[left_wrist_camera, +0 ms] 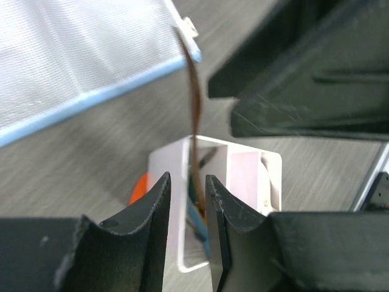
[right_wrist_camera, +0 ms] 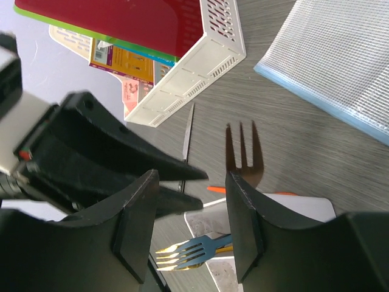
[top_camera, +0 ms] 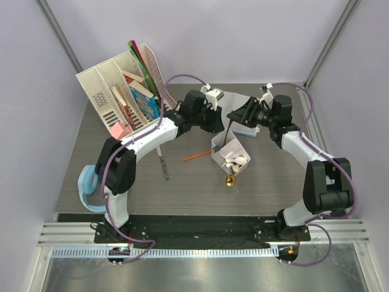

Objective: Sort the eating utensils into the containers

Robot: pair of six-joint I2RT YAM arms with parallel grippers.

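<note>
A white divided utensil container (top_camera: 231, 152) stands mid-table, holding forks and pale utensils. A dark fork (right_wrist_camera: 244, 161) rises upright above it toward my right gripper (top_camera: 237, 114); whether that gripper holds it is unclear. In the left wrist view the fork's handle (left_wrist_camera: 196, 121) stands beside the black right gripper. My left gripper (top_camera: 214, 121) is just left of the container, above it; its fingers' state is hard to tell. A blue fork (right_wrist_camera: 200, 248) lies in the container. An orange-handled utensil (top_camera: 197, 156) lies to its left, and a gold utensil (top_camera: 230, 180) at its front.
A white file organizer (top_camera: 103, 82) with books fills the back left. A white mat with blue edge (right_wrist_camera: 322, 61) lies behind the container. A knife (top_camera: 163, 163) and a blue band (top_camera: 88, 188) lie left. The front of the table is mostly clear.
</note>
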